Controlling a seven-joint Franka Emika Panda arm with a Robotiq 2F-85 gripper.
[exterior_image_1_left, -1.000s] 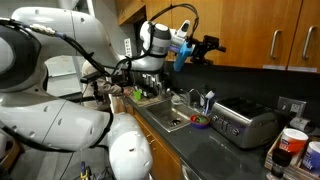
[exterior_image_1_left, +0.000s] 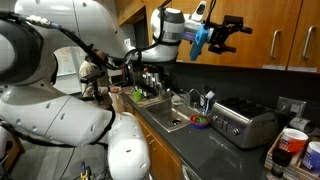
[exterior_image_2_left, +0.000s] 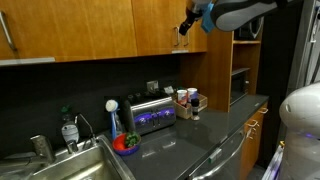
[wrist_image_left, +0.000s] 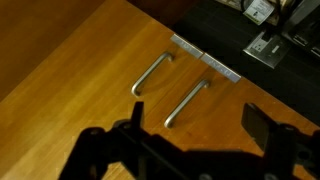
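My gripper (exterior_image_1_left: 236, 34) is raised in front of the wooden upper cabinets, its fingers apart and nothing between them. In the wrist view two metal bar handles, an upper one (wrist_image_left: 152, 74) and a lower one (wrist_image_left: 187, 104), lie ahead of the gripper on neighbouring cabinet doors (wrist_image_left: 75, 95). The fingers show at the lower edge, clear of both handles. In exterior view 2 the gripper (exterior_image_2_left: 186, 27) overlaps the cabinet handles (exterior_image_2_left: 176, 40); the exact gap cannot be judged there. The doors look closed.
Below, the dark counter (exterior_image_2_left: 185, 148) holds a silver toaster (exterior_image_2_left: 151, 114), a box of cups (exterior_image_2_left: 187, 100) and a red bowl with items (exterior_image_2_left: 126, 143). A sink (exterior_image_2_left: 85, 165) is at the left. Open air surrounds the raised arm above the counter.
The gripper has moved rightward and slightly upward in exterior view 1, along the cabinet fronts. It appears larger now. The counter items have stayed put.
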